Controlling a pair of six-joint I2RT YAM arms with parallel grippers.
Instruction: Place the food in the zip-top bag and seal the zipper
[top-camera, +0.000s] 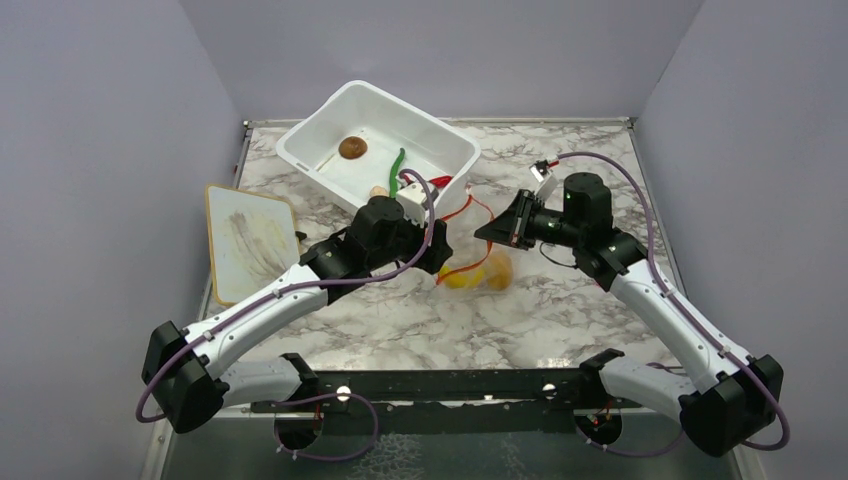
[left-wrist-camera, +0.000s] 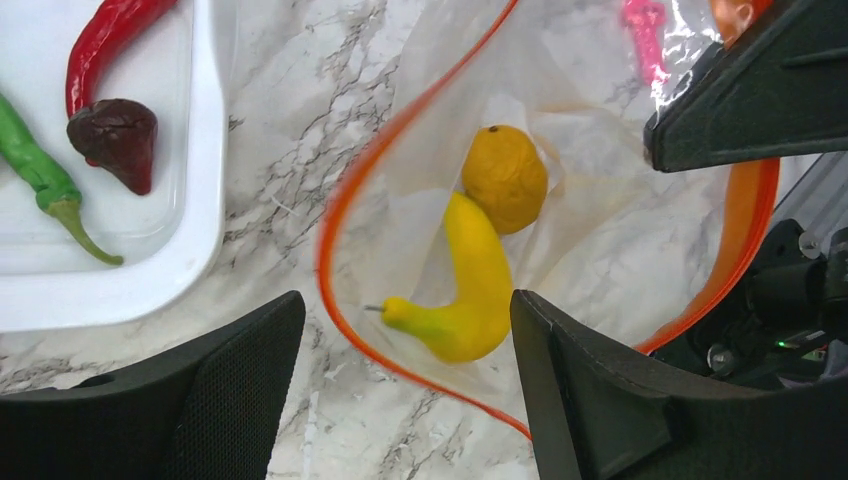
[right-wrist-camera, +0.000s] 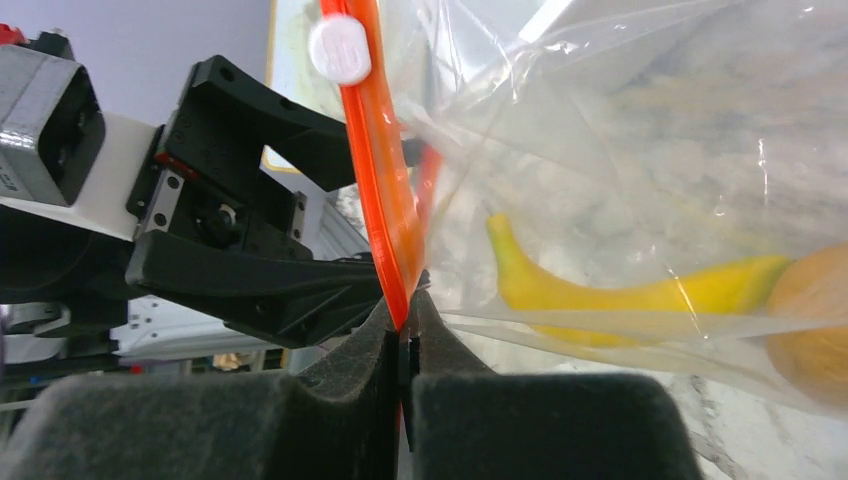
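Note:
The clear zip bag (top-camera: 466, 240) with orange zipper edges stands open between the grippers. Inside it lie a yellow pepper or banana-shaped food (left-wrist-camera: 470, 290) and an orange fruit (left-wrist-camera: 505, 178). My left gripper is open just outside the bag's mouth, nothing between its fingers. My right gripper is shut on the bag's orange zipper edge, holding it up.
A white bin (top-camera: 315, 150) at the back holds a brown item (top-camera: 352, 147), a green pepper (top-camera: 395, 172), red peppers and other items. A board (top-camera: 250, 245) lies at left. The front table is clear.

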